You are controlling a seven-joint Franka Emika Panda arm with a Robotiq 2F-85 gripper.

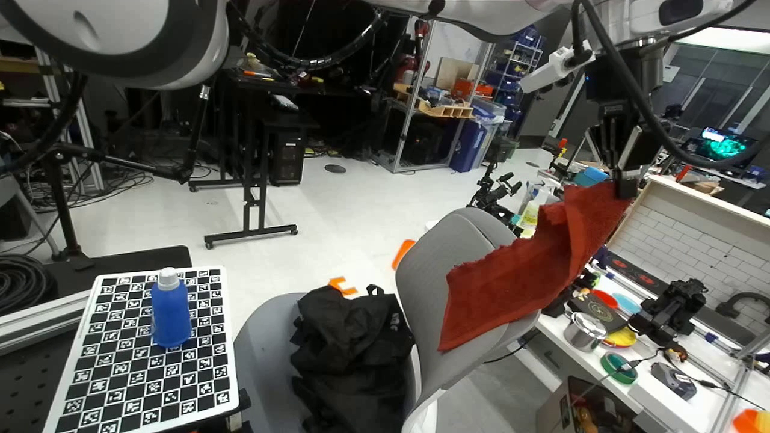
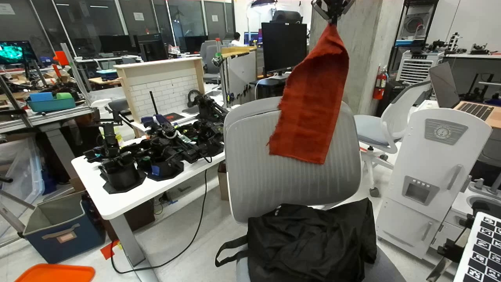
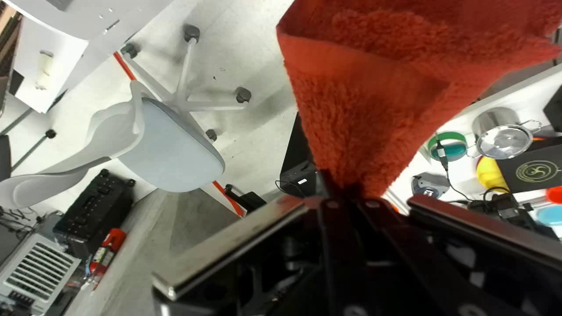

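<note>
A red cloth slants down from my gripper, which is shut on one end of it. Its lower part lies against the backrest of the grey chair in exterior view 1. In exterior view 2 the same cloth hangs in front of the chair's backrest, pinched at its top. From the wrist view, the cloth runs away from the closed fingertips and fills the upper right. On the chair's seat rests a black bag.
A blue bottle stands on a checkered board at the left. Behind the chair, a white counter holds a metal pot, dishes and black robot arms. Floor with orange pieces lying on it lies beyond the seat.
</note>
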